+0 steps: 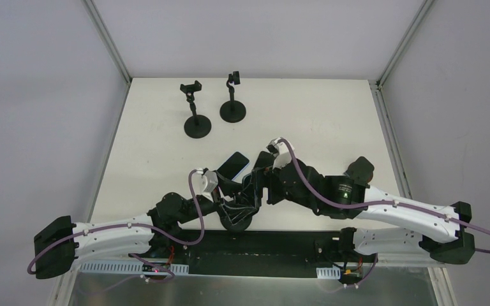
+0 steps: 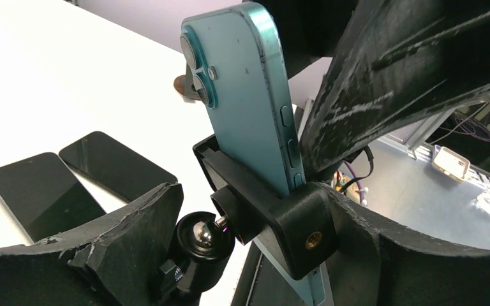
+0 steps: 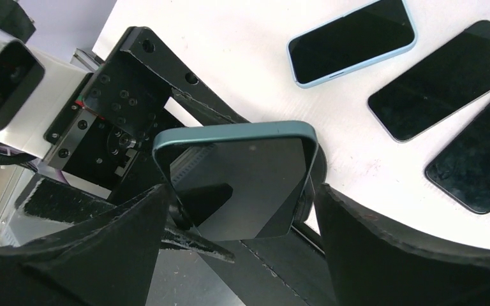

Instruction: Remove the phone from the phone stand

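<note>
A teal phone [image 2: 242,89] stands upright in a black stand's holder [image 2: 274,210] at the table's front middle. My left gripper is around the holder from the side; whether it grips cannot be told. My right gripper is above, its fingers either side of the phone's top end [image 3: 236,134] in the right wrist view; contact is unclear. In the top view both grippers crowd over the stand, hiding most of it.
Several phones [image 1: 232,164] lie flat just behind the grippers. Two empty stands [image 1: 197,126] [image 1: 232,111] stand at the back left, and a dark object [image 1: 360,171] sits at the right. The back right of the table is clear.
</note>
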